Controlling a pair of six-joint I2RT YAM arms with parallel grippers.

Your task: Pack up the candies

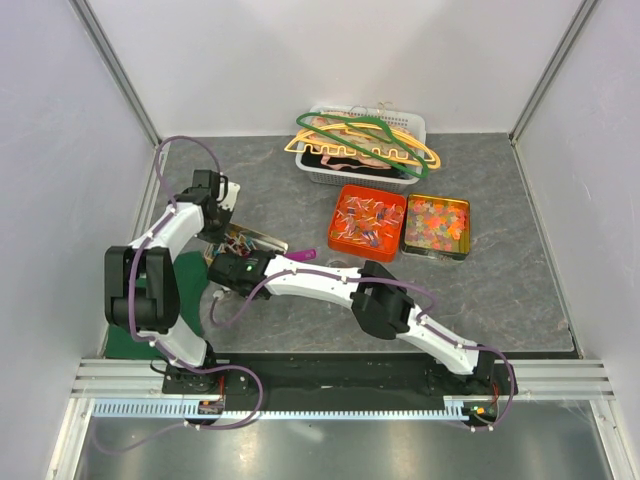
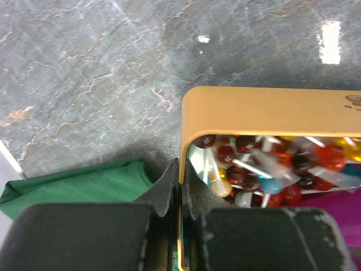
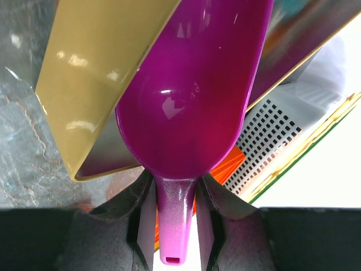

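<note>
A gold tin (image 2: 276, 110) holds lollipops (image 2: 271, 175). My left gripper is shut on the tin's thin wall near a corner. The right gripper is shut on the handle of a magenta scoop (image 3: 194, 90). Inside the tin, the scoop's bowl lies between the gold walls; the part in the right wrist view is bare, with its far end cut off. From above, the arms hide much of the tin, while the scoop's magenta handle (image 1: 300, 255) sticks out to the right.
An orange-red tray of wrapped candies (image 1: 367, 220) and a gold tin of colourful candies (image 1: 436, 224) stand to the right. Behind is a basket (image 1: 330, 178) with hangers. A green cloth (image 1: 190, 290) lies at left; the right-hand table is otherwise clear.
</note>
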